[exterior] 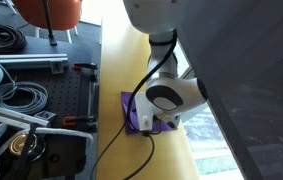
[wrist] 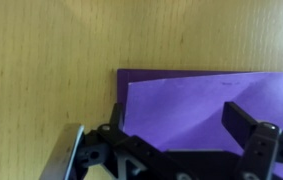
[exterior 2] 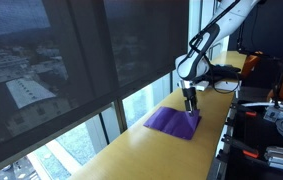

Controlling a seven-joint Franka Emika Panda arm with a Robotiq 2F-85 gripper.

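A purple sheet, apparently folded cloth (wrist: 171, 115), lies flat on the wooden table. In the wrist view its upper layer is slightly offset, so a darker strip shows along the upper and left edges. My gripper is open over the sheet's edge, nothing between its fingers. One finger (wrist: 69, 148) is over bare wood left of the sheet, the other (wrist: 239, 124) over the purple surface. In exterior view 2 the gripper (exterior 2: 191, 105) is low, near the right end of the sheet (exterior 2: 166, 122); whether it touches cannot be told.
Bare tabletop (exterior 2: 146, 155) extends widely around the sheet. A dark cart (exterior: 63, 95) with coiled cables borders one side, and a window with a dark blind (exterior 2: 71, 70) the other. A black cable hangs along the arm.
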